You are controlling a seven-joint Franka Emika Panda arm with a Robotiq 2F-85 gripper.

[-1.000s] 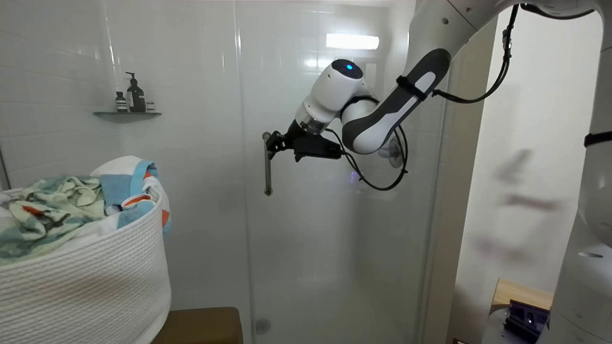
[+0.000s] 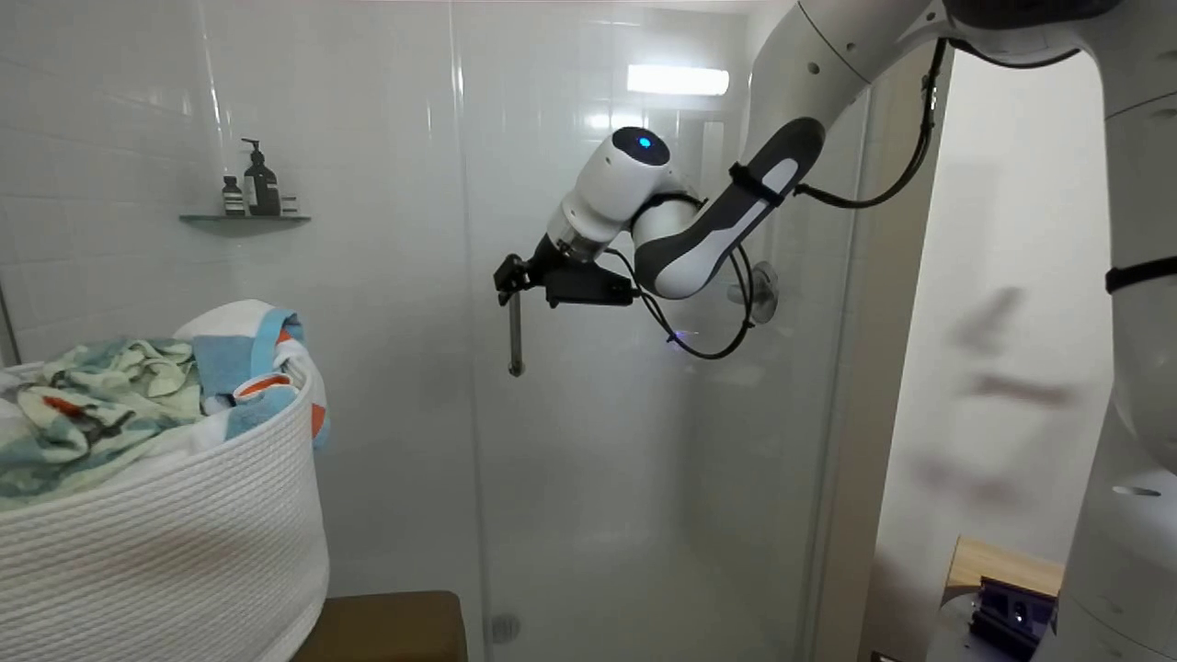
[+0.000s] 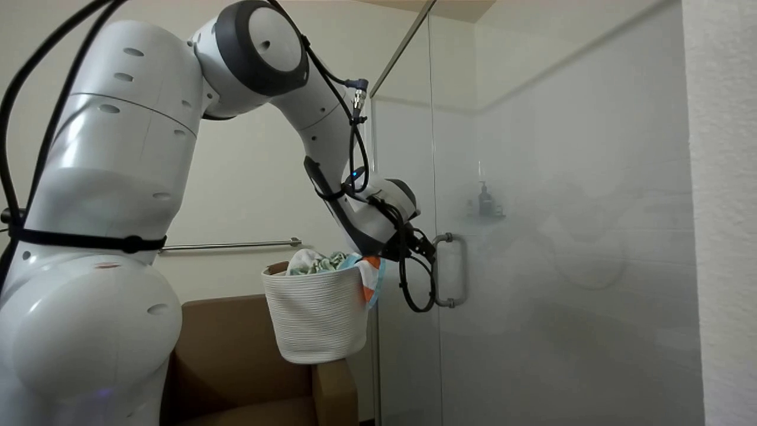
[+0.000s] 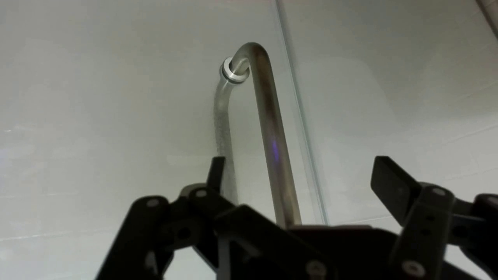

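Note:
A metal bar handle (image 4: 274,140) is fixed upright on the glass shower door (image 2: 618,474). In the wrist view my gripper stands open, its fingers wide apart, and the bar runs down through the gap between them, closer to the left finger (image 4: 215,175). Whether a finger touches the bar cannot be made out. Exterior view 1 shows my gripper (image 2: 513,278) in front of the handle's upper part, with the lower part of the handle (image 2: 515,336) showing below. The door looks closed, its edge in line with the neighbouring glass panel.
A white woven basket (image 3: 316,319) heaped with towels (image 2: 121,403) stands on the arm of a brown chair (image 3: 337,394), left of the door. Bottles (image 2: 260,184) sit on a corner shelf (image 2: 245,219) behind the glass. Black cables (image 3: 415,305) hang in a loop from the wrist.
My arm has shifted left in exterior view 1. The gripper, before just right of the handle's upper end, now covers that end. The handle and door have stayed put.

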